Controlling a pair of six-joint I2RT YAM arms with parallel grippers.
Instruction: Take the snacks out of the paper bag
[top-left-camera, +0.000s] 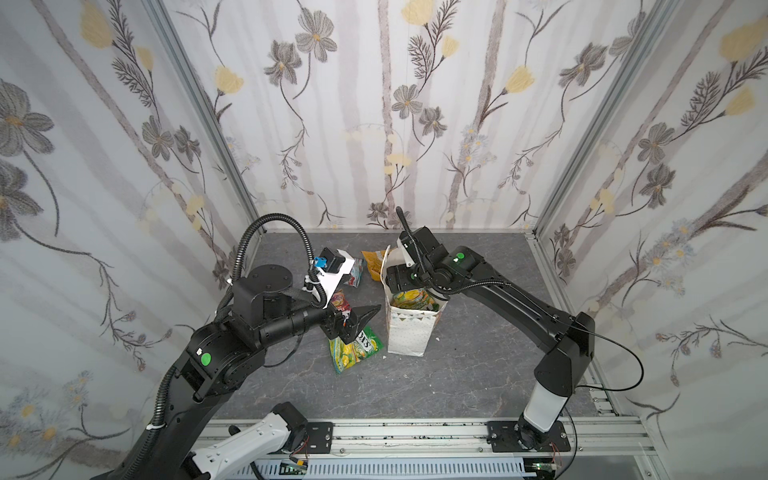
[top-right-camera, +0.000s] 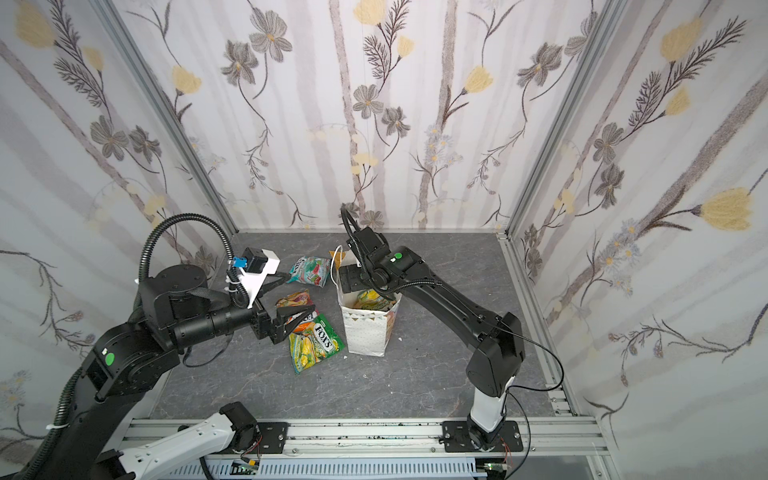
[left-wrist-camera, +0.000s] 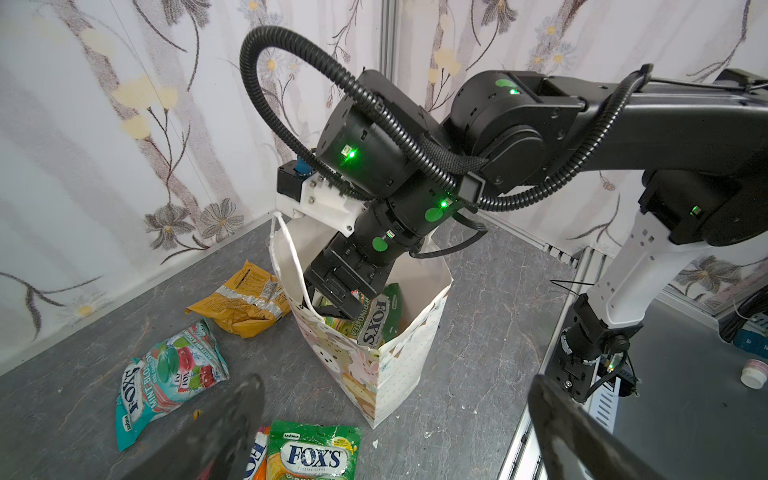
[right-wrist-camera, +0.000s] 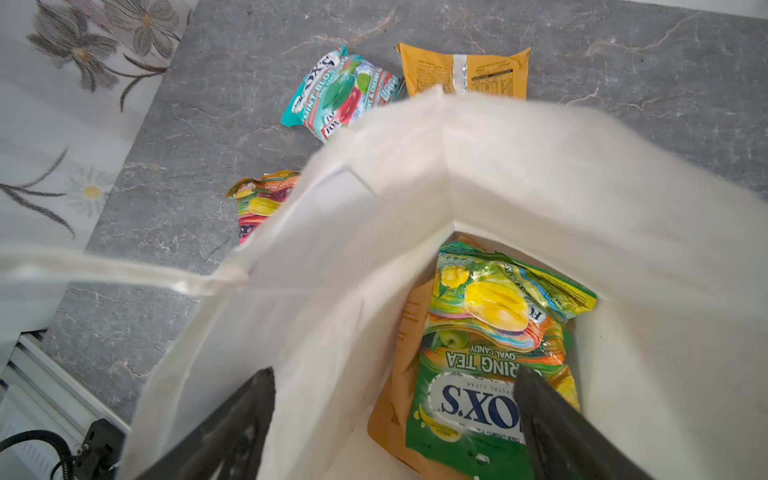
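A white printed paper bag (top-left-camera: 412, 336) stands upright mid-table. Green and yellow Fox's packets (right-wrist-camera: 468, 416), with orange packaging behind them, lie inside it. My right gripper is open and reaches down into the bag's mouth over them. My left gripper is open, held left of the bag above snacks outside it. On the table lie a green Fox's pack (top-right-camera: 316, 348), a red multicoloured pack (right-wrist-camera: 264, 204), a teal Fox's pack (left-wrist-camera: 169, 376) and an orange-yellow pack (left-wrist-camera: 238, 297).
The grey table (top-left-camera: 480, 352) is clear to the right of the bag and in front of it. Walls surround the back and sides, with metal rails along the front edge. Loose snacks occupy the area left of the bag.
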